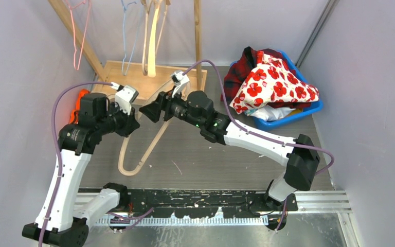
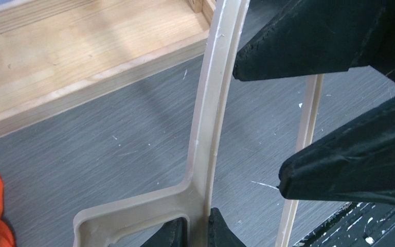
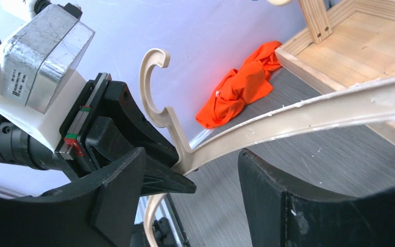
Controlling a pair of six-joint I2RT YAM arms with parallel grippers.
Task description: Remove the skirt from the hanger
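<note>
A beige plastic hanger (image 1: 146, 153) (image 2: 206, 113) (image 3: 277, 127) hangs between my two grippers, with no garment visible on it. My left gripper (image 1: 131, 123) is shut on it near the hook's base; in the right wrist view the hook rises above those black fingers. My right gripper (image 1: 160, 110) stands open beside the hanger, its fingertips close to one arm of it and, in the left wrist view, between the hanger's two sides.
A wooden rack with a tray (image 1: 115, 72) holds pink, blue and wooden hangers at the back. An orange cloth (image 3: 231, 95) lies at the left wall. A blue basket (image 1: 308, 108) heaped with clothes, one red-flowered, sits at the right. The middle floor is clear.
</note>
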